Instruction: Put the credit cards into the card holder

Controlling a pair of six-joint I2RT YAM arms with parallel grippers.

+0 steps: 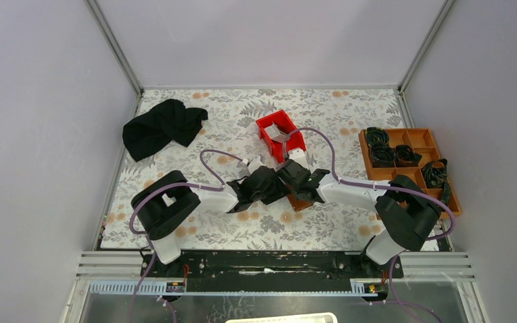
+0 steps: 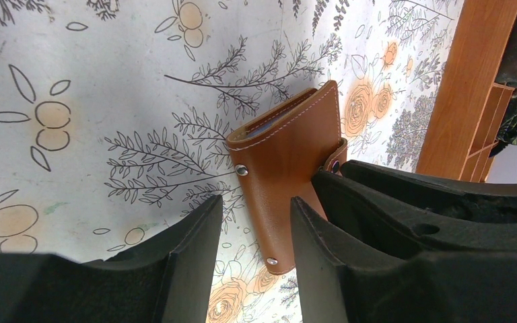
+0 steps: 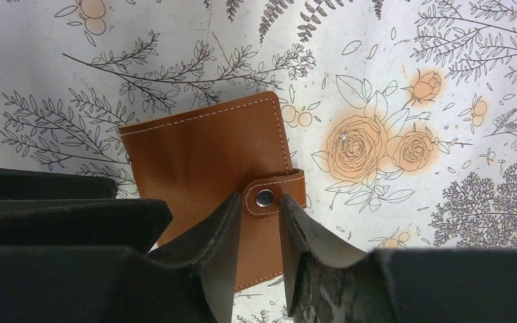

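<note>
A brown leather card holder (image 2: 276, 175) lies on the floral mat, its snap strap (image 3: 276, 192) on the right side; an edge of something inside shows at its open slot. My left gripper is part open at the holder's near side, beside the riveted edge. My right gripper is part open over the strap and its metal snap. In the top view both grippers meet over the holder and largely hide it.
A red bin (image 1: 264, 124) with pale items sits behind the grippers. A wooden compartment tray (image 1: 421, 141) with dark coils is at the right, a black cloth (image 1: 161, 128) at the back left.
</note>
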